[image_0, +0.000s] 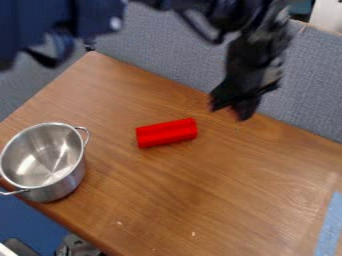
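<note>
A red cylinder (166, 133) lies on its side in the middle of the wooden table. A steel pot (43, 160) with two handles stands at the left edge. My dark gripper (234, 108), motion-blurred, hangs above and to the right of the cylinder, near the back edge, apart from it. Its fingertips look close together, with nothing visible between them, though the blur hides detail.
The wooden table (227, 200) is clear on the right and front. A grey padded panel (307, 90) runs along the back. A light blue strip (330, 225) lies at the right edge.
</note>
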